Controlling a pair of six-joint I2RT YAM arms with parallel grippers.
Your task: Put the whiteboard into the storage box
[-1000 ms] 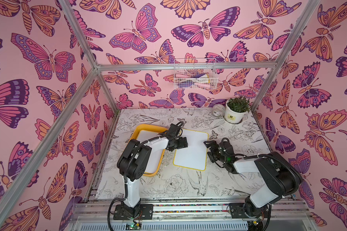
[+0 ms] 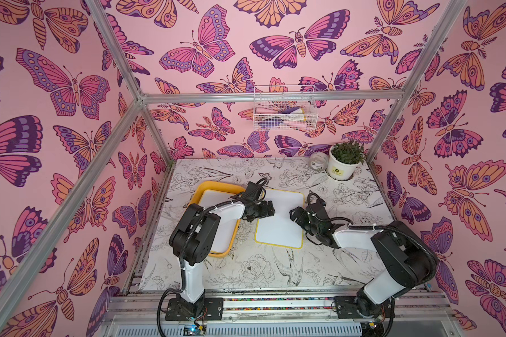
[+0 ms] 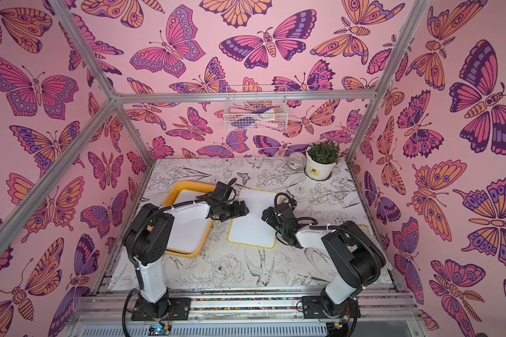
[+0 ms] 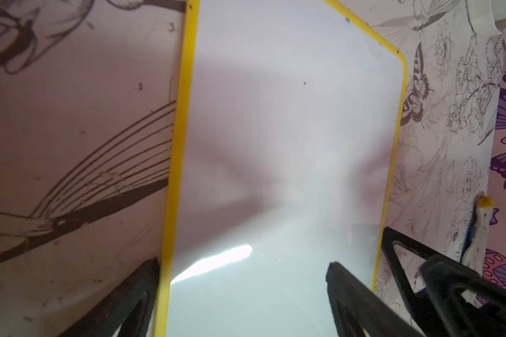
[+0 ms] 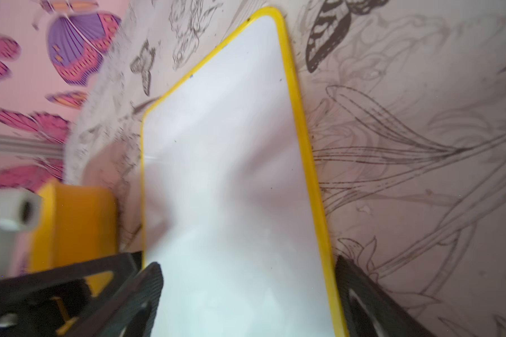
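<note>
A white whiteboard (image 2: 280, 227) with a thin yellow rim lies flat on the table between my two arms. To its left is the storage box (image 2: 230, 247), yellow-walled with a white inside, partly covered by the left arm. My left gripper stands open over the board's left edge, one finger outside the rim and the other above the white face. Likewise open, my right gripper is at the right edge, with the yellow rim running close beside its outer finger (image 5: 359, 297). Whether either finger touches the rim I cannot tell.
At the back right stand a potted plant (image 2: 344, 163) and a clear round container (image 2: 318, 161). A wire basket (image 2: 285, 118) hangs on the rear wall. Bare table shows in front of the board and behind the box.
The right gripper has moved left onto the board's right edge. The whiteboard has shifted a little to the right. My left arm is nearly still.
</note>
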